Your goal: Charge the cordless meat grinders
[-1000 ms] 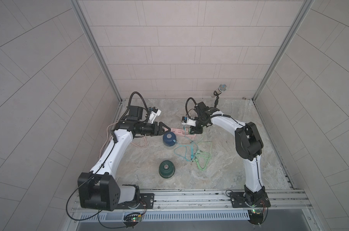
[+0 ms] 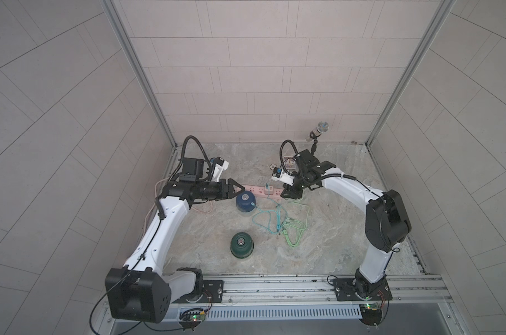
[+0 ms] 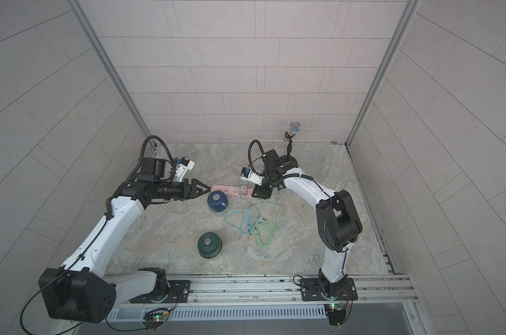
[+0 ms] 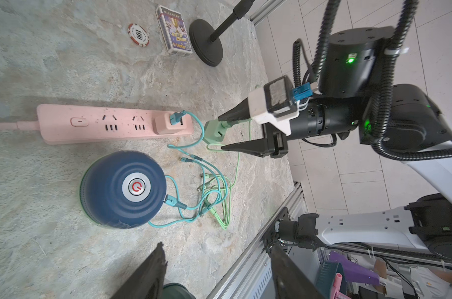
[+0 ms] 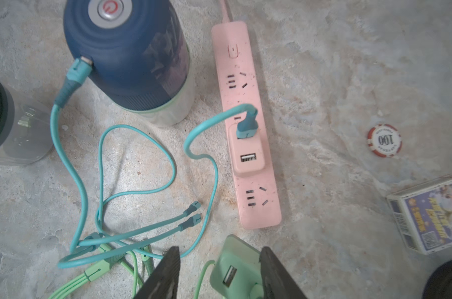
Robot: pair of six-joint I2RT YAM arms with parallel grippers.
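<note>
The blue grinder [image 2: 245, 201] stands near the pink power strip [image 4: 81, 130], a teal cable plug [image 5: 75, 79] in its side. That cable's other plug [image 5: 247, 128] sits in a pink adapter [image 5: 247, 155] on the strip. Closer to the front stands the green grinder [image 2: 241, 244]. Beyond the strip's right end, my right gripper has its fingers spread around a green adapter [image 5: 236, 269]; a gap shows on one side of it, and contact on the other is unclear. Above and left of the blue grinder, my left gripper is open and empty.
Loose teal and green cables [image 4: 218, 199] lie in a tangle right of the blue grinder. A poker chip [image 5: 384, 140], a card box [image 4: 174, 30] and a black stand base [image 4: 206, 42] are behind the strip. Clear floor spreads across the front right.
My right arm has shifted to the right, taking its gripper off past the strip's end. The left gripper has drifted slightly left. Both grinders have stayed put.
</note>
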